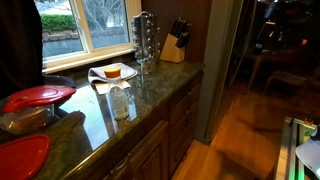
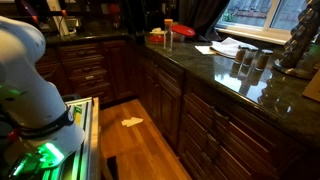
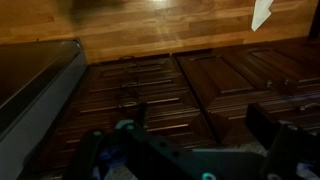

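In the wrist view my gripper stands open, its two dark fingers (image 3: 262, 124) wide apart with nothing visible between them. Beyond it are dark wooden cabinet fronts (image 3: 135, 100) and a strip of wood floor (image 3: 130, 40). A white cloth or plate (image 1: 118, 75) bears an orange-red item (image 1: 112, 72) on the dark counter (image 1: 150, 97). Closer to the camera stands a clear glass jar (image 1: 119, 103). The white arm (image 2: 35, 75) rises at the left of exterior view 2, where its gripper is hard to make out against the dark background.
Red-lidded containers (image 1: 40, 98) and a red lid (image 1: 22, 156) crowd the counter's near end. A tall rotating rack (image 1: 146, 38) and a knife block (image 1: 175, 45) stand at the far end. A pale scrap (image 2: 132, 122) lies on the otherwise bare floor (image 2: 140, 150).
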